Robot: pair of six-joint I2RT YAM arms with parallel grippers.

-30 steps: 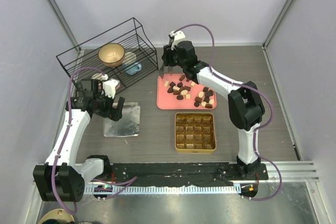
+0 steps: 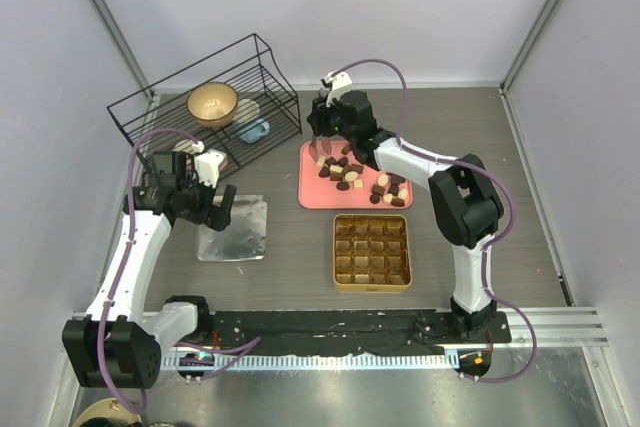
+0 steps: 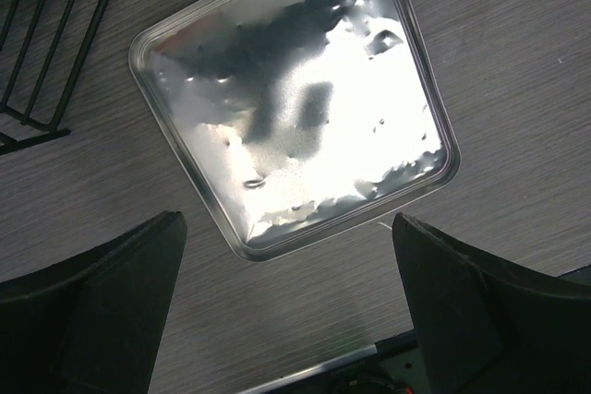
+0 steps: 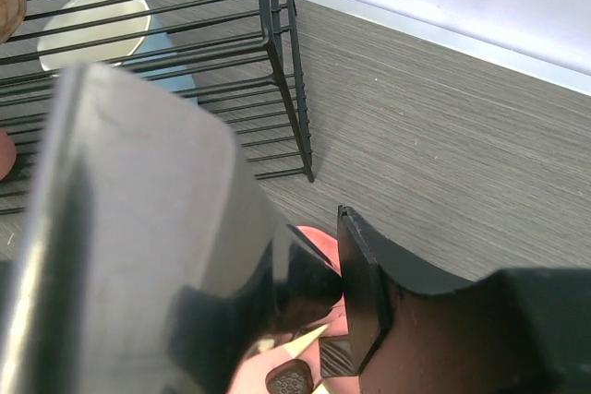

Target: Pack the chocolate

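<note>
On the pink tray [image 2: 312, 194] lie several brown, dark and cream chocolates [image 2: 343, 186]. My right gripper [image 2: 320, 148] hangs over the tray's far left corner, its two fingers slightly apart and a pair of metal tongs held between them. Close under those fingers [image 4: 388, 306], the right wrist view shows a dark round chocolate [image 4: 290, 378] and a ridged dark square one [image 4: 338, 357]. Nearer the front, the gold compartment box [image 2: 371, 288] stands empty. A clear lid [image 2: 240, 243] lies flat at the left, with my left gripper wide open above it, holding nothing.
A black wire rack [image 2: 275, 82] fills the back left, carrying a tan bowl [image 2: 212, 102] and a blue cup [image 2: 255, 131]. Its near corner is close to the right gripper. Bare table [image 2: 460, 117] extends to the right of the tray.
My right gripper has come down and slightly to the front, toward the tray's far left corner. Its fingers show closer over the tray. The left arm, lid and box are where they were.
</note>
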